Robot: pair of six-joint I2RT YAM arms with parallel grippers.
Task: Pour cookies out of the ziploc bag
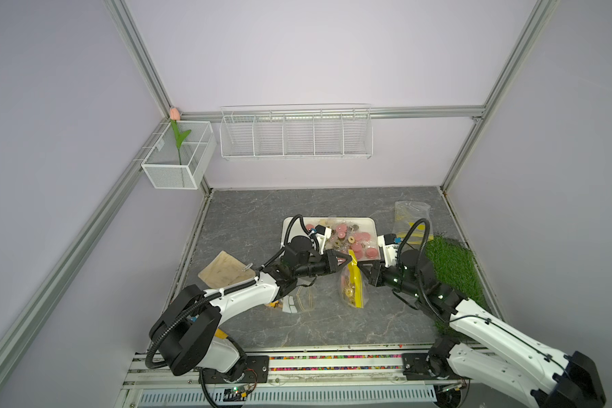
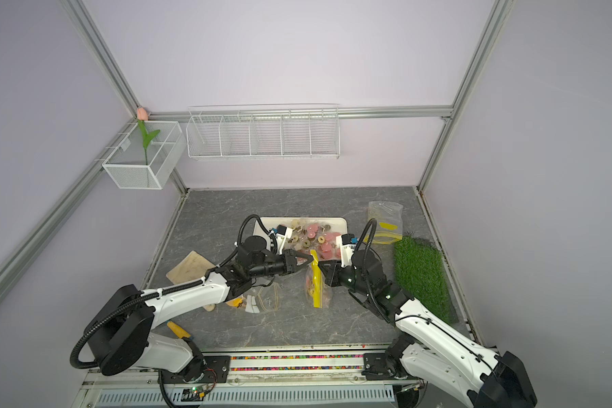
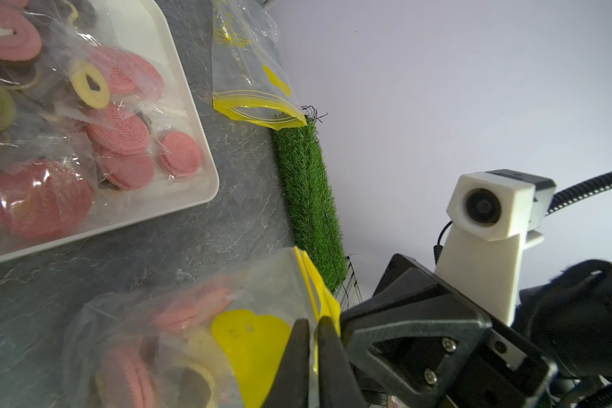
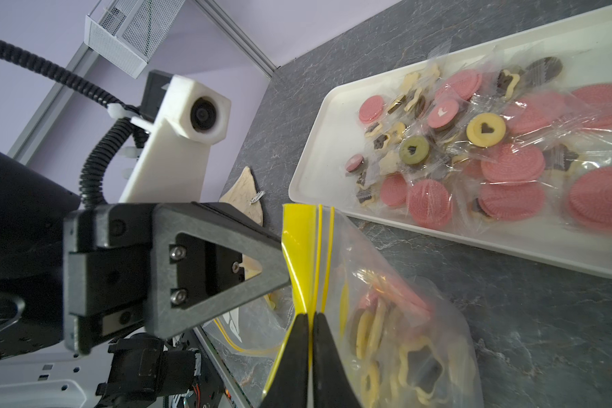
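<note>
A clear ziploc bag [image 1: 349, 291] with a yellow seal strip hangs between my two grippers, with cookies [image 4: 394, 340] in its lower part. My right gripper is shut on the yellow edge near the bag's mouth; a thin yellow line shows between its fingertips. On the bag's other side, my left gripper has its fingertips a little apart, right at the bag's film and seal. Whether they touch the film is hard to tell. Behind the bag lies a white tray [image 4: 319, 153] holding several wrapped cookies.
An empty ziploc bag [image 1: 409, 214] lies at the back right, near a green grass mat [image 1: 459, 268]. To the left are a beige cloth pouch [image 1: 223, 270] and another flat clear bag [image 1: 304, 298]. The table's front middle is clear.
</note>
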